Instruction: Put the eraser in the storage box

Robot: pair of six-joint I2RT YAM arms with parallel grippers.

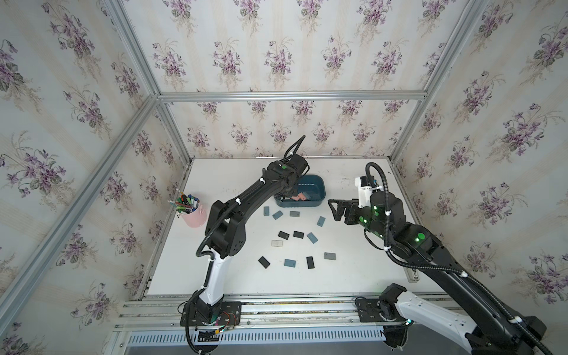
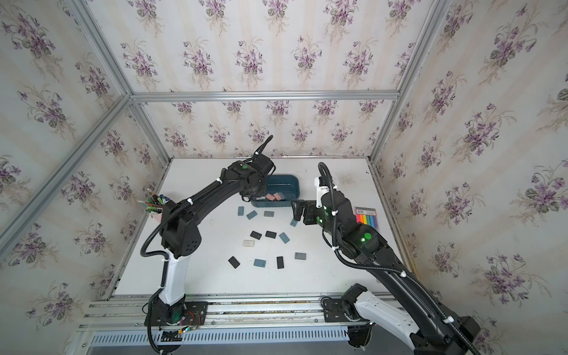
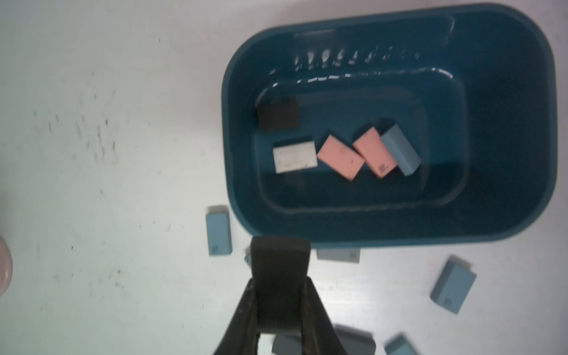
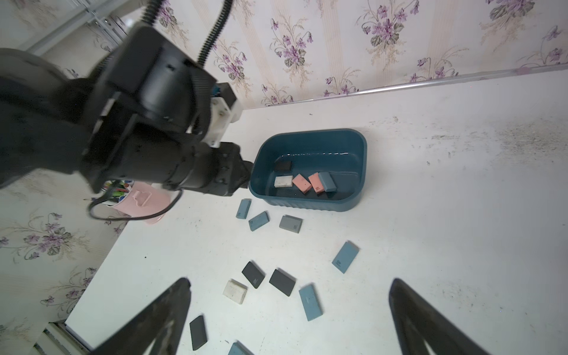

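The teal storage box (image 3: pixel 497 136) holds a dark eraser (image 3: pixel 278 114), a white one (image 3: pixel 294 156), two pink ones (image 3: pixel 339 158) and a blue-grey one (image 3: pixel 401 149). At its front-left rim, in the left wrist view, my left gripper is shut on a dark eraser (image 3: pixel 280 272). My right gripper is open and empty, right of the box in both top views. More erasers, blue-grey (image 4: pixel 345 256), black (image 4: pixel 282 281) and white (image 4: pixel 235 291), lie scattered on the table in front of the box.
A pink pen cup (image 1: pixel 194 216) stands at the left edge. A set of coloured items (image 2: pixel 365 216) lies at the right edge, partly behind the right arm. The table behind and right of the box has free room (image 4: pixel 461 189).
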